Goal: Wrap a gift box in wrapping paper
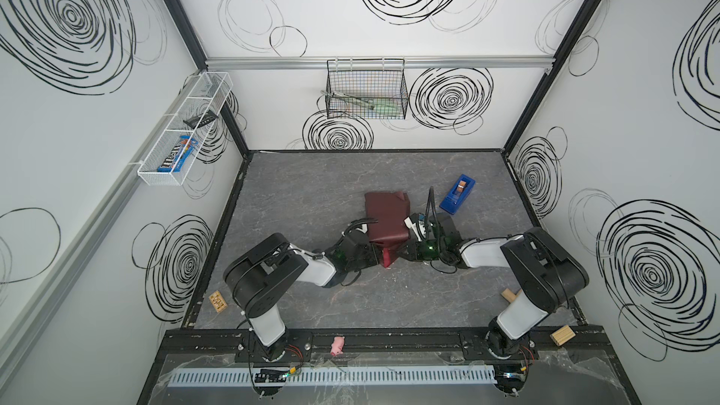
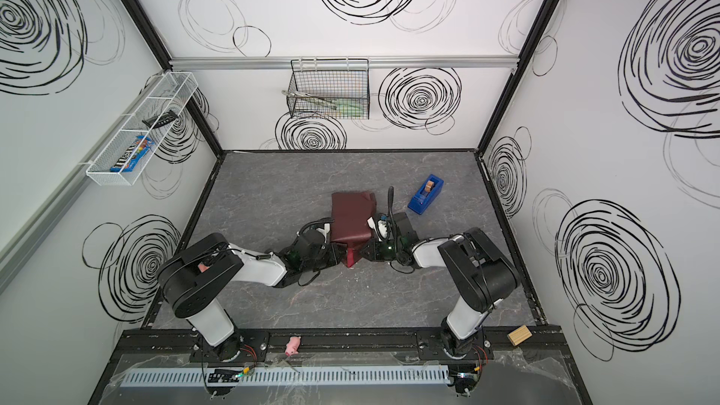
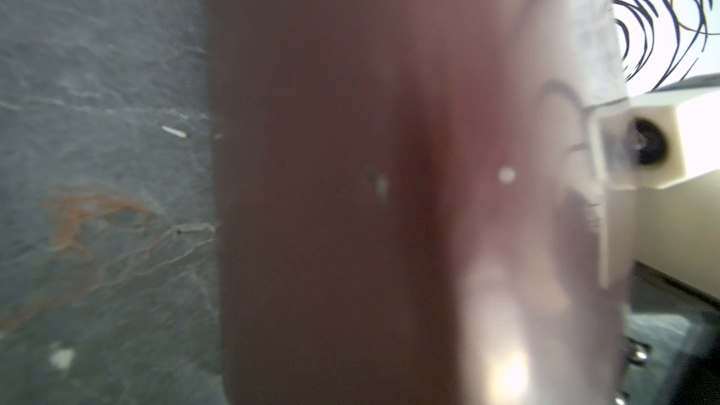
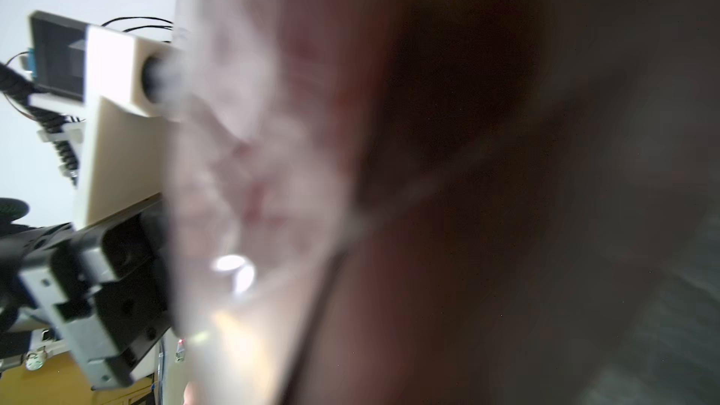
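Observation:
A box in maroon wrapping lies at the table's middle, a red folded flap sticking out at its near end. My left gripper is at the near-left of that end and my right gripper at the near-right, both against the wrapping; they appear shut on it, though their fingertips are hidden. In both wrist views the glossy maroon paper fills much of the picture, blurred.
A blue tape dispenser lies behind the right gripper. A wooden piece sits by the right arm. Wire baskets hang on the walls. The back left of the table is clear.

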